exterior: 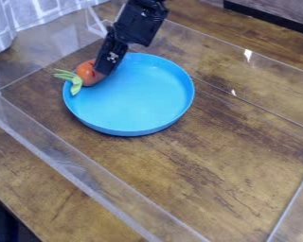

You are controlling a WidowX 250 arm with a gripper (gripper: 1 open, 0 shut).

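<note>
A round blue plate (132, 99) lies on the wooden table. At its upper left rim rests an orange carrot-like vegetable (88, 72) with pale green leaves hanging to the left. The black gripper (106, 64) comes down from the top of the view, its tip just right of the vegetable and over the plate's far rim. It looks closed; whether anything is between its fingers cannot be made out at this size.
Bare wooden table (218, 180) spreads to the right and front. Clear plastic walls or sheets run along the left and right edges. A white crumpled object (18, 19) sits at the top left.
</note>
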